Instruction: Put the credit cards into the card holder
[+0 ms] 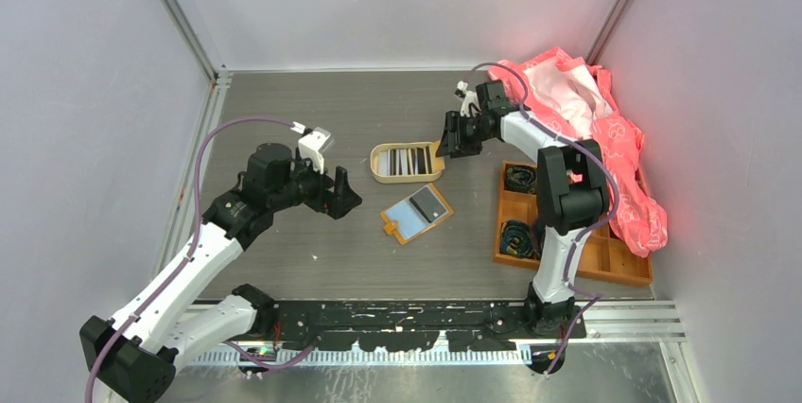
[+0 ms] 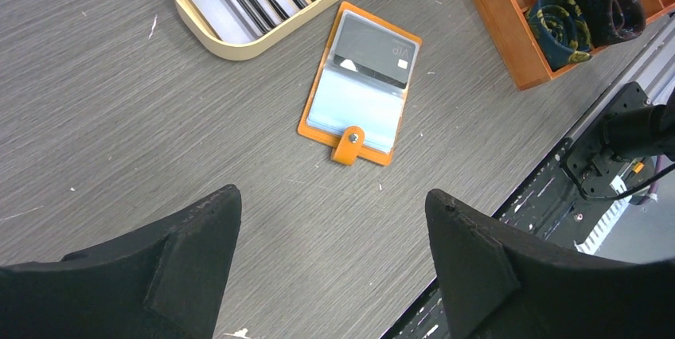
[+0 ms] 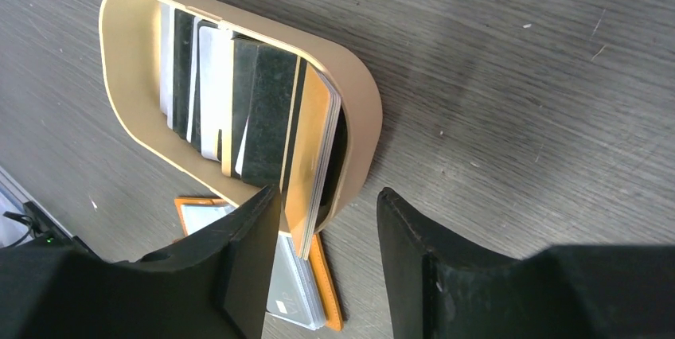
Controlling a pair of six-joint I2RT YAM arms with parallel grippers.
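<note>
A cream oval box holds a row of cards, an orange one leaning at its right end. Below the box lies a tan card holder with clear sleeves and a dark card in it. My right gripper hangs just off the box's right end; in the right wrist view its fingers stand apart around the orange card's lower part, not visibly touching it. My left gripper stands open at the left, empty, over bare table.
An orange divided tray with dark rolled items stands at the right. A crumpled pink bag lies behind it. The table's back left is clear.
</note>
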